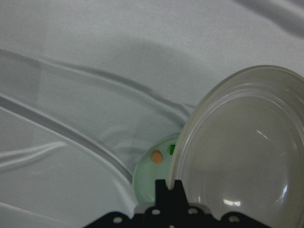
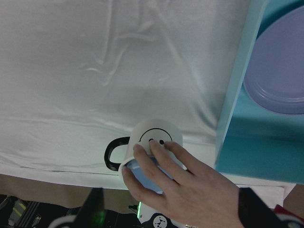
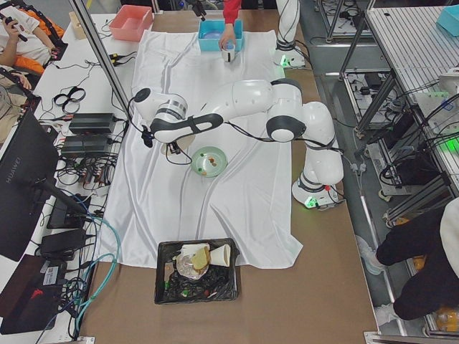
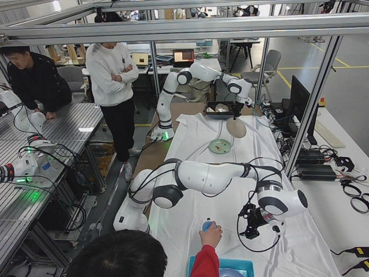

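Observation:
My left gripper is shut on the rim of a translucent beige bowl (image 1: 242, 147), above the white cloth near a green plate (image 1: 147, 175) that holds small bits of food. In the right wrist view, a person's hand (image 2: 190, 199) holds a white mug (image 2: 156, 130) with a smiley face and a blue inside, beside a blue bin (image 2: 232, 109) containing a purple plate (image 2: 280, 61). The fingers of my right gripper are blurred at the bottom edge of that view; their state is unclear.
A black bin (image 3: 161, 287) with rubbish stands at the cloth's end in the left camera view. A pink bin (image 3: 130, 25) sits on the side table. The cloth between bins and plate is mostly clear. A monitor and cables (image 3: 25, 186) line one side.

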